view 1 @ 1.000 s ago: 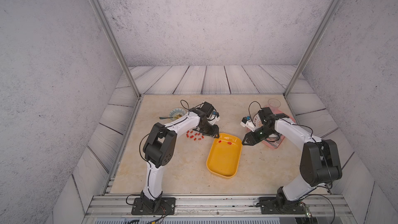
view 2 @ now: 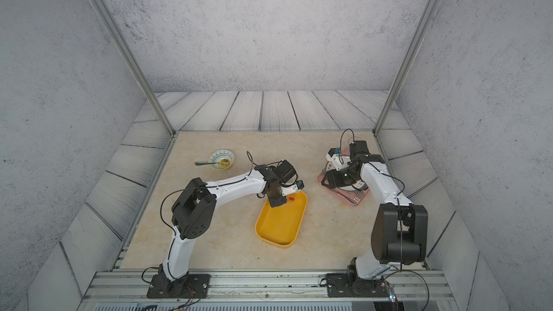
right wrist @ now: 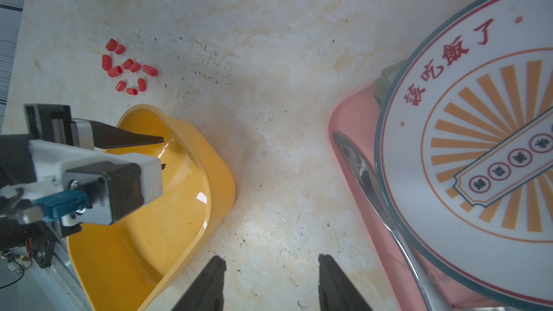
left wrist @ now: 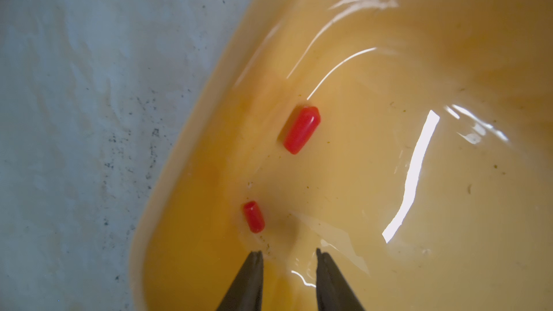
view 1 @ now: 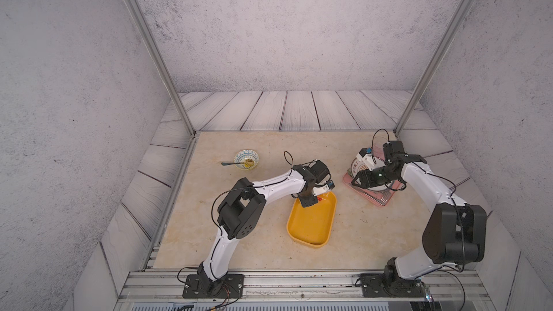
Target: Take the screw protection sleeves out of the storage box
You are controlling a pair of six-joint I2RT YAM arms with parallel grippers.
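Note:
Two red sleeves lie apart on the floor of the yellow storage box (view 1: 311, 227): a larger one (left wrist: 301, 130) and a smaller one (left wrist: 253, 216) close to the box wall. Above the box's far end is my left gripper, its fingers parted with only box floor showing between them; in the left wrist view the smaller sleeve appears just beyond the fingertips. Several more red sleeves (right wrist: 126, 68) are scattered on the table outside the box. My right gripper is over at the right by the pink tray, fingers apart and empty.
A pink tray (right wrist: 357, 109) at the right holds a round patterned plate (right wrist: 449, 103) and metal cutlery (right wrist: 368, 181). A small bowl (view 1: 246, 155) with a spoon stands at the back left. Bare table lies between box and tray.
My left arm has swung right from near the scattered sleeves to over the box's far end. My right arm has drawn back to the right, away from the box.

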